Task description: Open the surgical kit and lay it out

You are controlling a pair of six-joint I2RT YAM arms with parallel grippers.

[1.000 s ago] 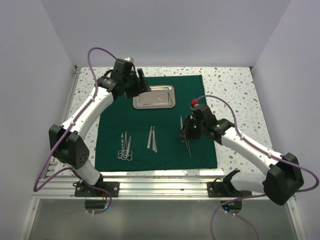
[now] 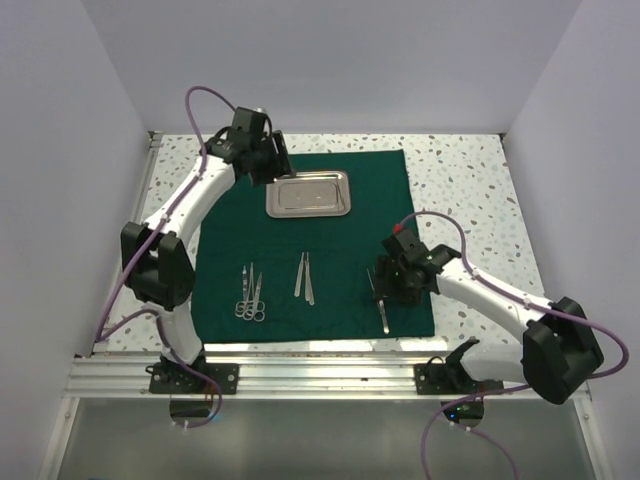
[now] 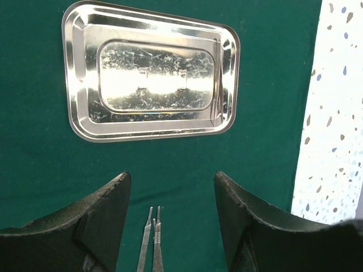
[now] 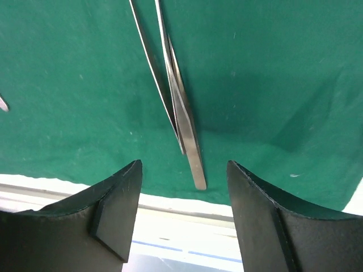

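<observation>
The silver tray (image 2: 308, 212) lies on the green cloth (image 3: 181, 164) with one thin instrument (image 3: 217, 85) along its right side. At the tray's upper left in the top view, my left gripper (image 2: 277, 176) is open and empty. To the right, slender metal instruments (image 4: 184, 113) lie close together on the cloth, partly overlapping. Just above them stands my right gripper, open, with nothing between its fingers. Two slim instruments (image 2: 304, 278) rest side by side in the middle. Scissors and other tools (image 2: 250, 300) form a group at the left.
Speckled table (image 2: 480, 210) shows around the cloth, bare on the right side. A white metal rail (image 2: 320, 370) runs along the front. Open green cloth separates the tray from the tools in front of it.
My right gripper has moved, and an instrument now lies near the cloth's front right. My left gripper shifted only slightly beside the tray.
</observation>
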